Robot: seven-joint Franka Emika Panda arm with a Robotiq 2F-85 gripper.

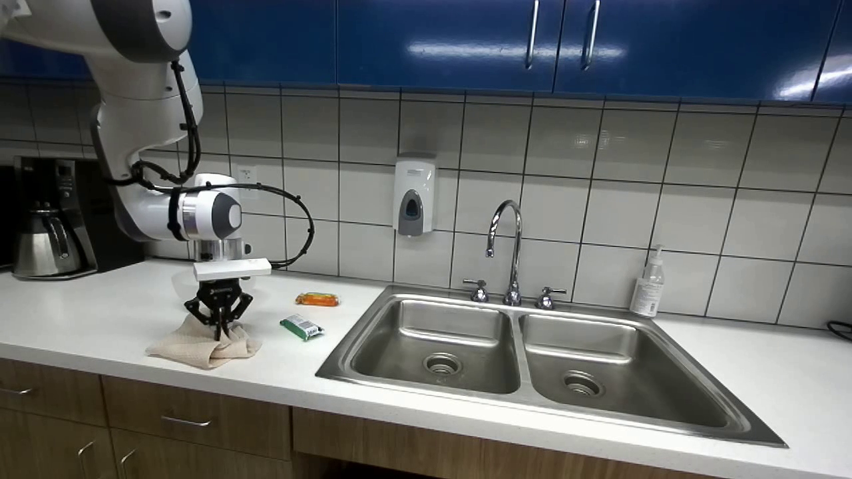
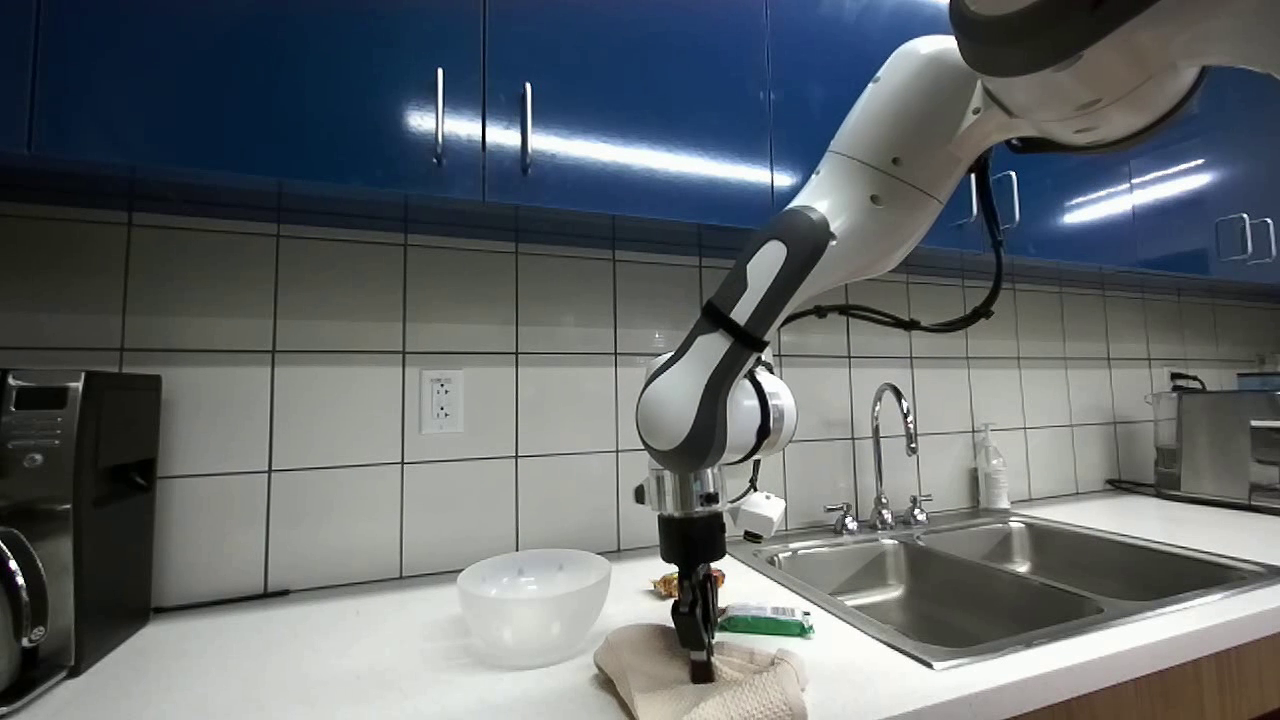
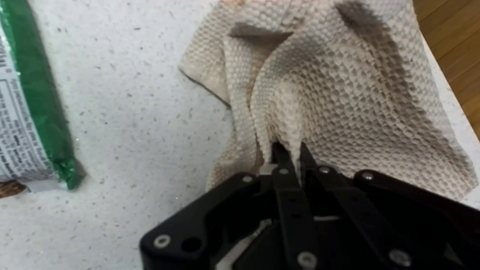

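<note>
A crumpled beige cloth (image 1: 185, 346) lies on the white counter near its front edge. My gripper (image 1: 219, 332) points straight down over its middle, shut on a pinched fold. In the wrist view the fold of the cloth (image 3: 355, 103) runs in between the black fingertips of the gripper. Seen from the other side, the gripper (image 2: 701, 674) presses low into the cloth (image 2: 750, 684), which still rests on the counter.
A green-and-white packet (image 1: 301, 326) and an orange packet (image 1: 317, 299) lie right of the cloth. A translucent bowl (image 2: 534, 606) stands behind it. Farther right is the double sink (image 1: 437, 388); a coffee maker (image 1: 60, 223) stands at the left.
</note>
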